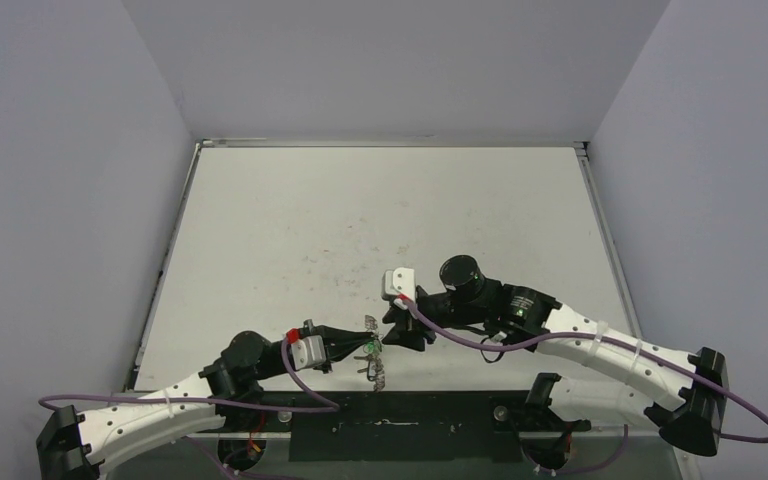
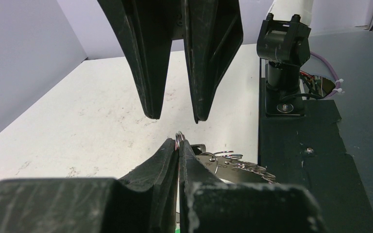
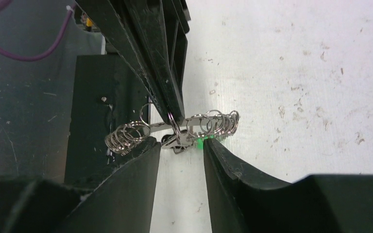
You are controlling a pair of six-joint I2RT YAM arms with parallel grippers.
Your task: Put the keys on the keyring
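My left gripper is shut on a thin metal ring [image 3: 174, 124] at its fingertips. From it hangs a metal keyring bar with many wire rings [image 3: 213, 121] and a green piece [image 3: 200, 143], above the table near its front edge. My right gripper stands open just to the right of the left fingertips, apart from the ring, with nothing between its fingers. In the left wrist view its fingers appear above the held ring.
The white table [image 1: 290, 220] is clear behind both arms. A dark strip [image 1: 400, 425] runs along the front edge beneath the hanging rings, and grey walls enclose the sides and back.
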